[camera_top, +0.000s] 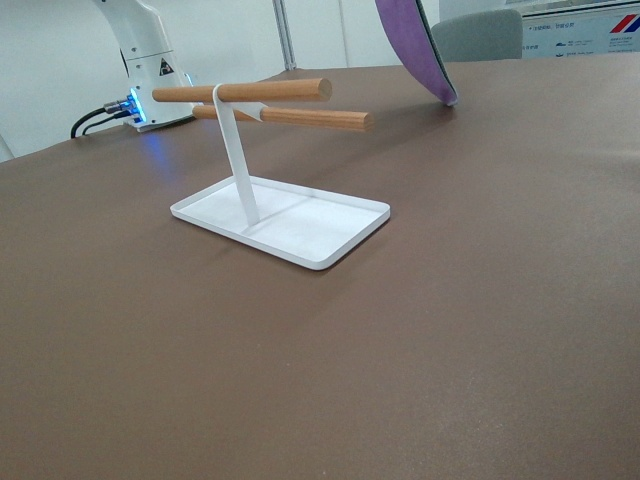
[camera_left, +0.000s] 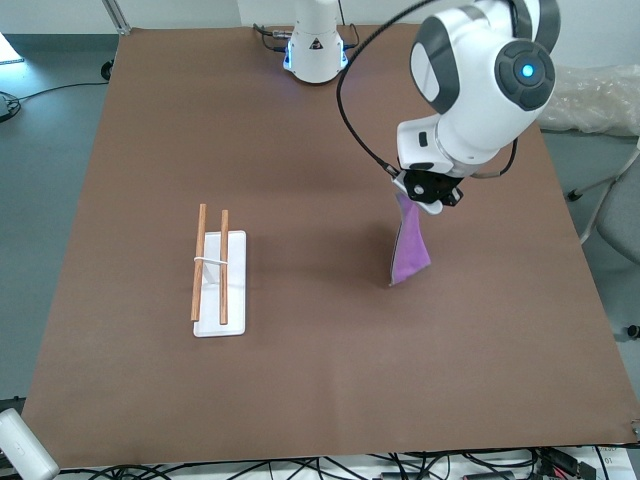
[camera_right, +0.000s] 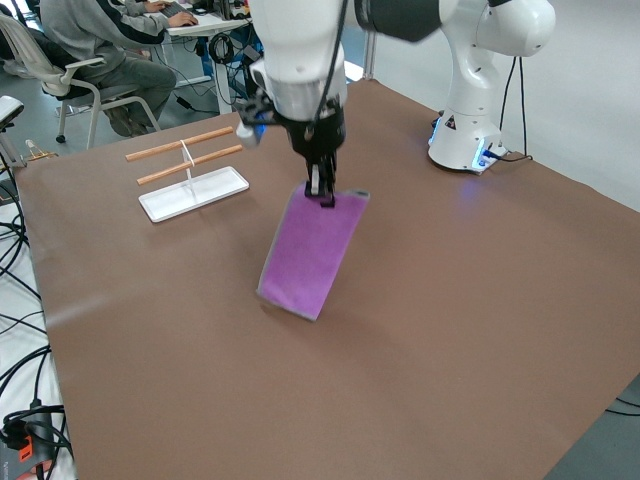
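A purple cloth (camera_left: 408, 247) with a grey edge hangs from my gripper (camera_right: 320, 190), whose black fingers are shut on its upper edge. In the top view the cloth (camera_top: 413, 45) dangles with its lower tip near the tabletop. A white rack with two wooden bars (camera_left: 197, 280) on a white tray (camera_top: 310, 225) stands to one side of the cloth, apart from it, at the left in the left and right views.
The brown table (camera_left: 330, 370) is mostly bare. My white arm base (camera_left: 310, 55) with cables stands at the far edge. Cables run along the near edge, and a chair (camera_left: 620, 210) is at the right.
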